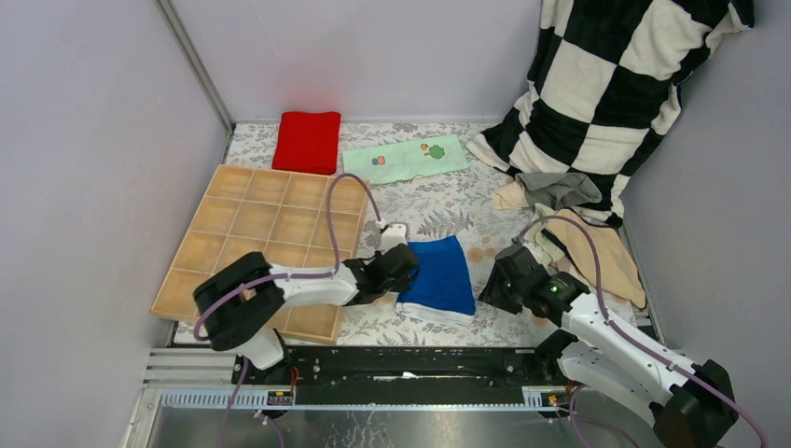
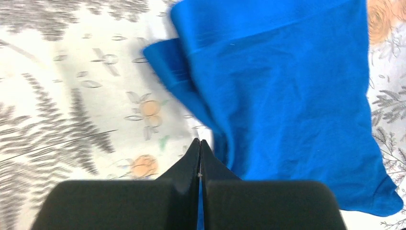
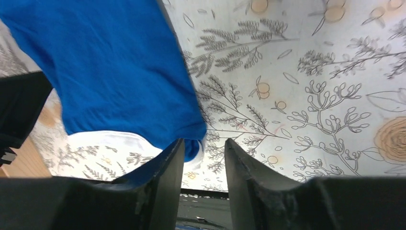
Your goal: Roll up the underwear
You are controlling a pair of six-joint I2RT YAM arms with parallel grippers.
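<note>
The underwear [image 1: 440, 275] is a folded blue cloth with a white band [image 1: 437, 315] along its near edge, flat on the patterned table. At its left edge, my left gripper [image 1: 410, 278] is shut. In the left wrist view the fingertips of the left gripper meet beside the blue edge; a thin blue strip shows along their seam, and whether cloth is pinched there is unclear. Just off the underwear's right near corner is my right gripper [image 1: 486, 301]. The right wrist view shows the right gripper parted, a blue corner [image 3: 194, 147] beside one finger.
A wooden compartment box [image 1: 252, 224] stands under the left arm. Behind lie a red folded cloth [image 1: 308, 142] and a green cloth [image 1: 406, 160]. Several garments [image 1: 597, 243] are piled at the right, below a checkered blanket [image 1: 606, 84]. Free table lies behind the underwear.
</note>
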